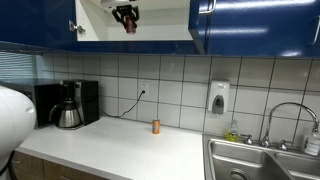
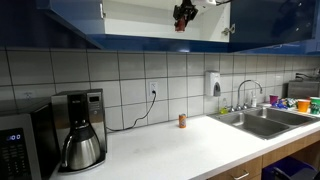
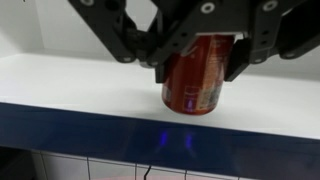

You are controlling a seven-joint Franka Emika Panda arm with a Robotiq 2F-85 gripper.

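A red can is held upright in my gripper, whose fingers are shut around its upper part. In exterior view 1 the gripper and the can are up in front of the open upper cabinet. Exterior view 2 has the can close to the cabinet's blue lower edge. The white cabinet shelf spreads out behind the can in the wrist view. Whether the can touches the shelf, I cannot tell. An orange can stands on the white counter, near the wall.
A coffee maker and a microwave occupy the counter's left end. The sink and faucet are to the right. Cups stand beyond it. Blue doors flank the open cabinet, whose visible shelf is clear.
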